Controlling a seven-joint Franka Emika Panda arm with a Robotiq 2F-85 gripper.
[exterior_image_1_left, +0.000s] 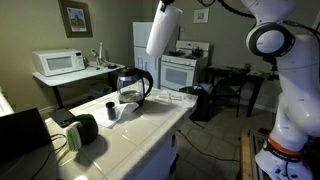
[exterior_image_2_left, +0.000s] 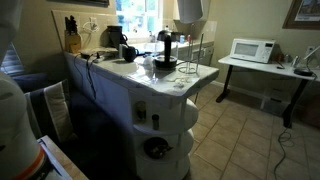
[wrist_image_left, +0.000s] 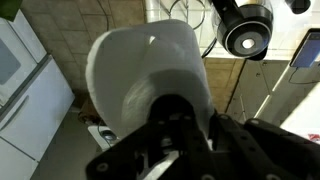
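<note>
A white roll, looking like paper towels, hangs high above the counter in exterior view 1 (exterior_image_1_left: 163, 33), tilted slightly from upright. Only its lower end (exterior_image_2_left: 189, 11) shows at the top of exterior view 2. In the wrist view the white roll (wrist_image_left: 125, 75) fills the middle, and my gripper is shut on its near end. The dark fingers are partly lost in shadow. Exterior view 1 cuts off most of the gripper at its top edge.
Below, a black-handled kettle or coffee pot (exterior_image_1_left: 131, 86) stands on the counter (exterior_image_1_left: 150, 122). A thin wire stand (exterior_image_2_left: 197, 60) rises near the counter's corner. A green-black round object (exterior_image_1_left: 84, 131) and a dark cup (exterior_image_1_left: 110, 110) are nearer. A microwave (exterior_image_2_left: 258, 49) sits on a separate table.
</note>
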